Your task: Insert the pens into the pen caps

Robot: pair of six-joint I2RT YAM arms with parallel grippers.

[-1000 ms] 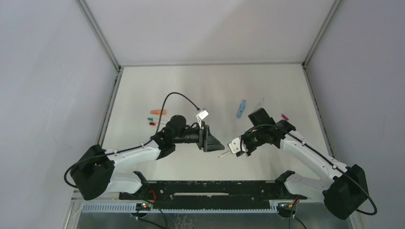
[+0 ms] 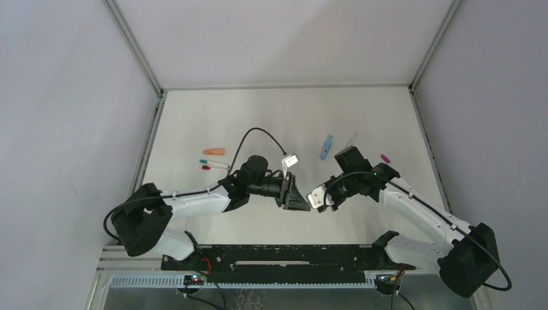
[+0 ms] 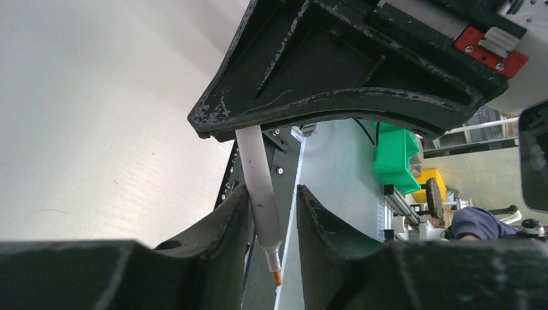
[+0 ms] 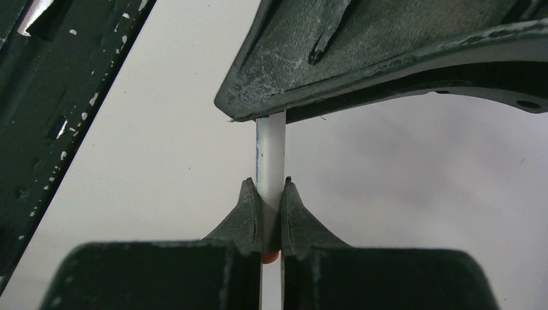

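A white pen [image 3: 260,184] with a bare orange-brown nib [image 3: 276,276] runs between the two arms. At its other end, my right gripper is shut on the white barrel, near an orange-red end [image 4: 270,258]. My left gripper stands part open, one finger on either side of the nib half, with gaps showing beside the barrel. From above, the left gripper [image 2: 306,204] and right gripper [image 2: 313,201] nearly meet, hiding the pen. On the left lie a green-ended pen [image 2: 214,162] and a red-ended pen [image 2: 215,168]. A small magenta cap [image 2: 386,158] lies at the right.
An orange object [image 2: 214,151] lies at the table's left. A blue object [image 2: 326,147] and a clear, slender item [image 2: 352,139] lie right of centre. Free tabletop [image 2: 284,106] spreads behind the arms; a black rail [image 2: 284,255] borders the front.
My left gripper has moved right, closing the distance to the right gripper and covering the pen that showed between them a second ago. The right arm has stayed where it was.
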